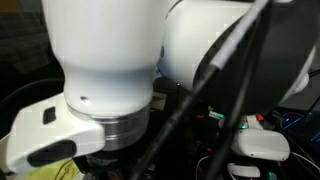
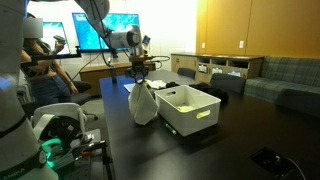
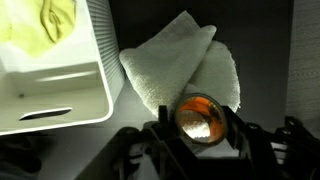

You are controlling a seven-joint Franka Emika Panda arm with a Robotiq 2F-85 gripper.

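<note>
A whitish cloth [image 3: 170,62] hangs from my gripper, which is shut on it. In the wrist view its folds spread out from the fingers. A round orange-rimmed thing with a pale centre [image 3: 193,122] shows at the fingertips; I cannot tell what it is. In exterior view 2 the cloth [image 2: 143,103] forms a peaked shape beside a white box [image 2: 195,120]. The wrist view shows the box [image 3: 88,100] to the left of the gripper, with a yellow cloth [image 3: 38,25] inside. My arm hides the gripper in exterior view 1.
A dark table [image 2: 235,140] has clear room to the right of the box. A small black item with a cable [image 2: 275,160] lies near its right side. Dark items lie behind the box. A person [image 2: 133,45] stands in the background.
</note>
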